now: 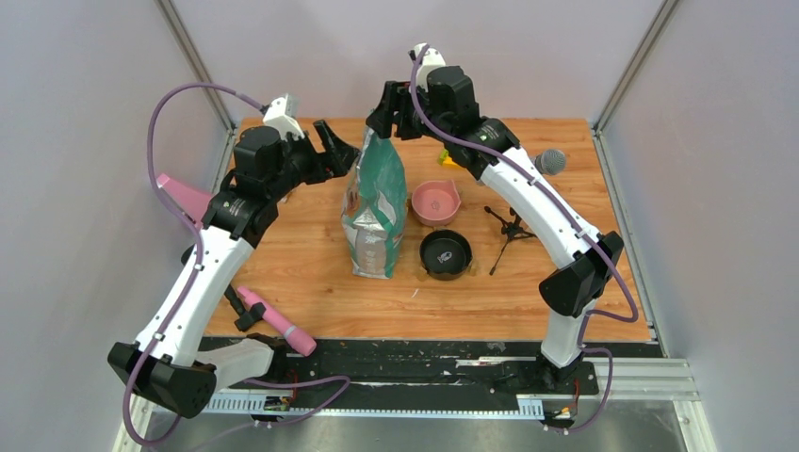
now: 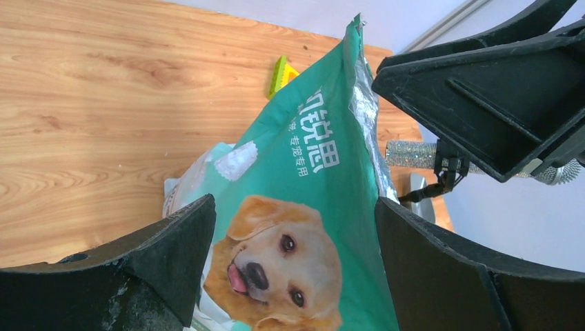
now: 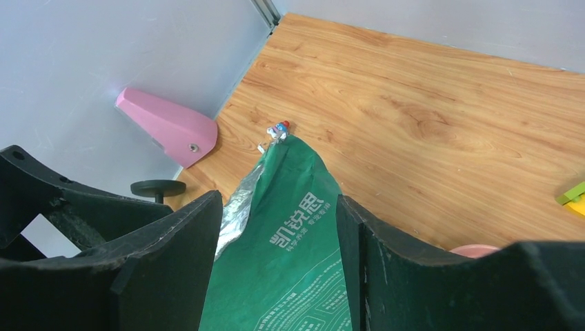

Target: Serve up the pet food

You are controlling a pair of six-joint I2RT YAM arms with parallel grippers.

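A tall green-and-silver pet food bag [image 1: 375, 217] with a dog's face printed on it stands at the table's middle, its top crimped. My left gripper [image 1: 337, 151] is open at the bag's upper left; in the left wrist view the bag fills the gap between its fingers, with no clear grip. Above the bag's top, my right gripper [image 1: 386, 113] is open, the green bag showing between and below its fingers. To the bag's right are a pink bowl [image 1: 435, 200] and a black bowl [image 1: 445, 252].
A yellow-green object [image 3: 576, 200] is behind the pink bowl. A black stand [image 1: 512, 228] and microphone [image 1: 550, 161] are at the right. A pink cylinder [image 1: 287, 326] lies front left. The table's front right is clear.
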